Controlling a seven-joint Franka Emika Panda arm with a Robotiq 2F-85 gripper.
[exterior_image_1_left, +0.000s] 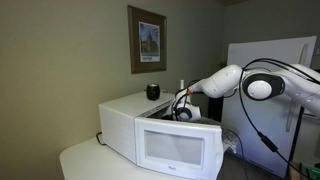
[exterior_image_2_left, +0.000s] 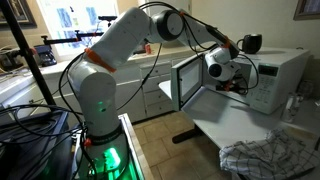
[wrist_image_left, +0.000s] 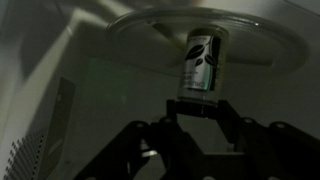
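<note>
A microwave (exterior_image_1_left: 118, 130) stands on the white table with its door (exterior_image_1_left: 180, 148) swung open. In the wrist view, a can or bottle (wrist_image_left: 205, 58) with a pale label and dark leaf-like marks is on the round glass turntable (wrist_image_left: 130, 35) inside. My gripper is at the near end of this can, its dark fingertips close to either side. Whether they touch it cannot be made out in the dim light. From outside, the arm's white wrist (exterior_image_2_left: 222, 70) reaches into the cavity; the door hides the fingers in exterior view 1.
The open door (exterior_image_2_left: 187, 80) stands beside the arm, and the cavity walls are close around the gripper. A black cup-like object (exterior_image_1_left: 153, 92) sits on top of the microwave. A checked cloth (exterior_image_2_left: 265, 155) lies on the table (exterior_image_2_left: 205, 120), whose front is otherwise largely clear.
</note>
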